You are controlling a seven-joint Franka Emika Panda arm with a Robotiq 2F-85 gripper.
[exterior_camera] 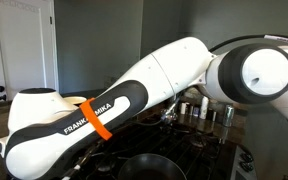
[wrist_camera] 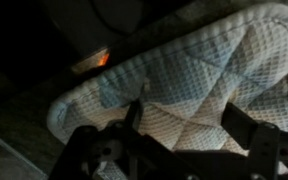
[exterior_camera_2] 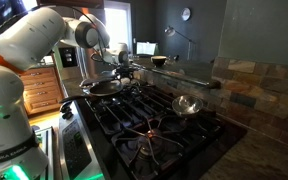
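A quilted, pale cloth (wrist_camera: pixel 199 70) with a thick stitched border fills much of the wrist view, like a pot holder or folded towel. Over it is my gripper, its two dark fingers well apart. Creased fabric shows in the gap, and whether either fingertip presses into it is too dark to tell. In exterior view 1 the white arm (exterior_camera: pixel 154 78) crosses the picture, and the gripper is out of sight there. The arm (exterior_camera_2: pixel 84 35) reaches toward the far end of the stove in exterior view 2, where the gripper is small but in sight by the pan.
A dark pan (exterior_camera: pixel 151 168) sits on the stove, below the arm. A metal bowl (exterior_camera_2: pixel 187 105) rests on the stove's back right side. Several bottles and jars (exterior_camera: pixel 204 108) stand by the back wall. The front burners (exterior_camera_2: pixel 149 140) are bare.
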